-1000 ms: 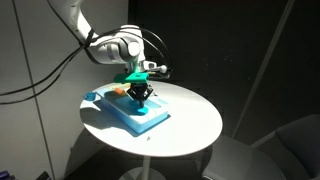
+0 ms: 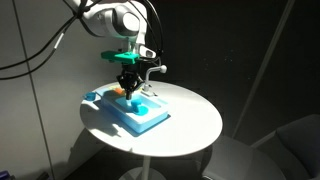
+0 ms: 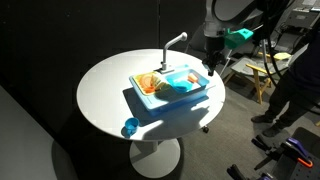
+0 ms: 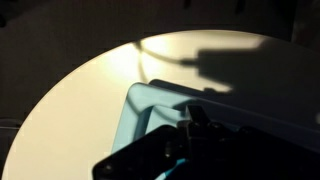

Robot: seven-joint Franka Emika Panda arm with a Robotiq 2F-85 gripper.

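A light-blue toy sink [image 2: 150, 125] sits on the round white table, with its pale rim [image 4: 146, 97] below me in the wrist view. My gripper [image 2: 128, 95] is above the sink, and from the other side the gripper [image 3: 210, 71] shows near the sink's right end. Its dark fingers [image 4: 195, 118] are together in the wrist view; nothing shows between them. A bright blue item [image 2: 140, 107] lies in the basin. Small orange items [image 3: 192, 77] are also in there, too small to identify. A blue cup [image 3: 130, 127] stands on the table outside the sink.
A grey faucet [image 3: 174, 42] rises behind the sink. An orange-and-yellow rack area [image 3: 146, 84] takes up one end of it. The white tabletop [image 2: 195, 118] is bare on the side away from the cup.
My gripper has risen out of the basin area and shifted a little left in exterior view 1. The bright blue item stays in the sink.
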